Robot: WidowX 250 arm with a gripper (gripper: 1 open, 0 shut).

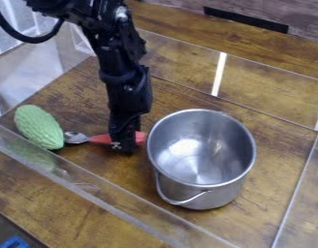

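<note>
My black gripper (123,138) is low over the table, down at a red-handled utensil (101,139) with a silver head that lies just left of the pot. Whether the fingers are open or shut around the red handle is hard to tell. A green ridged vegetable-like object (38,127) lies at the left, beside the silver head. A large steel pot (201,160) with a wire handle stands right of the gripper.
The wooden table (259,82) is clear at the back right. Transparent edges or panels run along the left and front left. A white tape strip (219,74) lies behind the pot.
</note>
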